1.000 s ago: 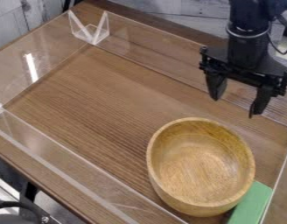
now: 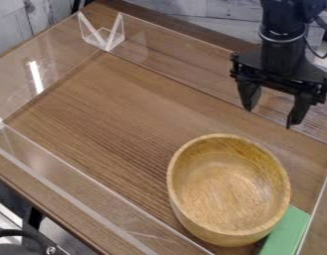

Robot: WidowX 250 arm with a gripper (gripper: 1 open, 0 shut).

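My black gripper (image 2: pixel 275 95) is at the upper right, over the wooden table (image 2: pixel 87 120). It stands open, its two dark fingers apart. A wooden bowl (image 2: pixel 229 184) sits below it in the lower right, empty. A green object (image 2: pixel 283 240) is partly in view at the bottom right corner, beside the bowl.
A small clear plastic piece (image 2: pixel 103 30) stands at the upper left near the back edge. Clear walls line the left side of the table. The middle and left of the tabletop are otherwise bare.
My gripper has shifted very slightly at the upper right; the bowl and the rest look unchanged.
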